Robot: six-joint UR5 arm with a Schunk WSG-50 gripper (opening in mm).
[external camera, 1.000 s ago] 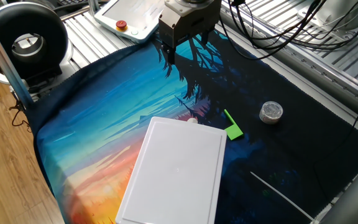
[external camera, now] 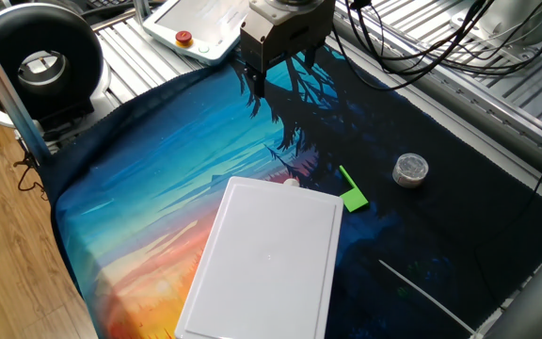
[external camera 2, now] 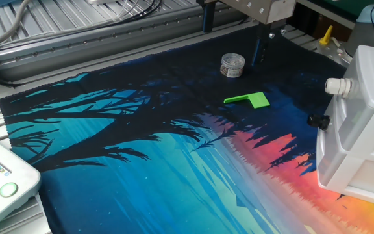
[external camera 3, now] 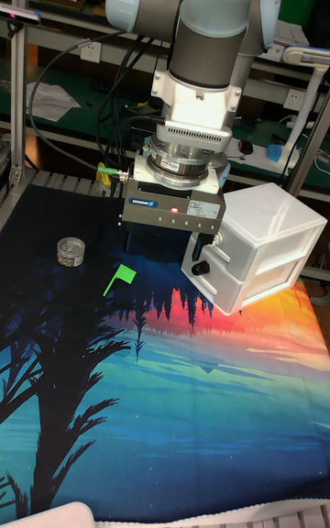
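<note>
My gripper hangs above the cloth with its two dark fingers set wide apart; it is open, and nothing shows between them. In exterior view 1 the gripper is at the top, well away from the small objects. A flat green piece with a thin arm lies on the dark part of the cloth. Close by stands a round clear jar with a lid. The white drawer box stands at the right in exterior view 3, and two knobs, one white and one black, stick out from it.
A patterned cloth covers the table. The teach pendant with a red button lies at its edge. Cables hang near the rail. The cloth's blue part is clear. A thin white stick or cable shows at lower right.
</note>
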